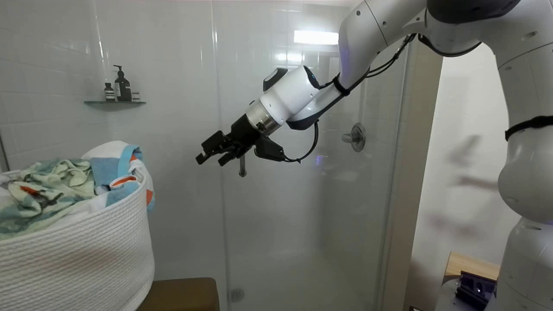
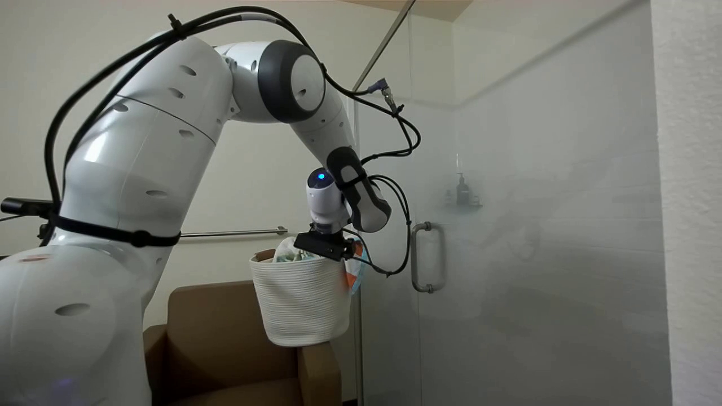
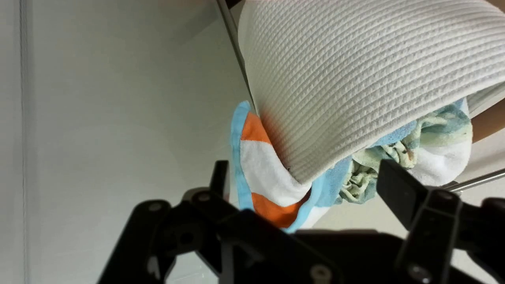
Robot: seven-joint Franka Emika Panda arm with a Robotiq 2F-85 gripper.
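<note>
My gripper (image 1: 211, 160) is open in mid-air, its fingers angled down toward the left, with nothing between the fingers. In the wrist view its two black fingers (image 3: 400, 191) stand wide apart. A white woven basket (image 1: 98, 254) stands to the left of the gripper and lower, a clear gap between them. Towels fill it: a green patterned one (image 1: 46, 191), and a white, blue and orange one (image 1: 127, 176) draped over the rim on the side nearest me. The wrist view shows that striped towel's end (image 3: 265, 163) hanging down outside the basket wall. The basket's inside is hidden below the towels.
The basket rests on a brown armchair (image 2: 223, 325). A glass shower door with a metal handle (image 2: 427, 257) stands close beside the basket and arm. A towel bar (image 2: 233, 234) runs along the wall. Bottles (image 1: 122, 87) sit on a corner shelf (image 1: 115, 102).
</note>
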